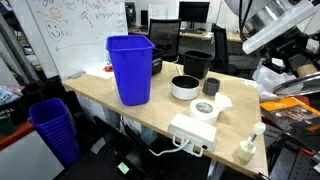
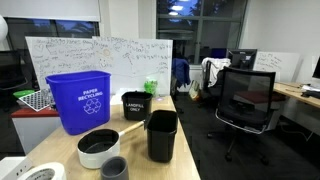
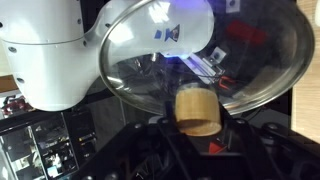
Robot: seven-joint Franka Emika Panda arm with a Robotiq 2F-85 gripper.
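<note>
A clear round lid (image 3: 270, 80) with a metal rim fills much of the wrist view. My gripper is shut on its tan knob (image 3: 197, 107), and the dark fingers rise from the bottom of that view. Exterior view 1 has the lid (image 1: 298, 84) at the right edge, off the near right side of the table, with the gripper partly cut off there. Farther back on the table stands a white pot (image 1: 184, 88), uncovered; exterior view 2 shows the same pot (image 2: 98, 148) with its wooden handle.
A tall blue recycling bin (image 1: 130, 72) stands behind the pot, with black bins (image 1: 197, 65) and a grey cup (image 1: 211, 86) close by. Nearer are a white tape roll (image 1: 204, 108), a white power box (image 1: 193, 130) and a pump bottle (image 1: 252, 143).
</note>
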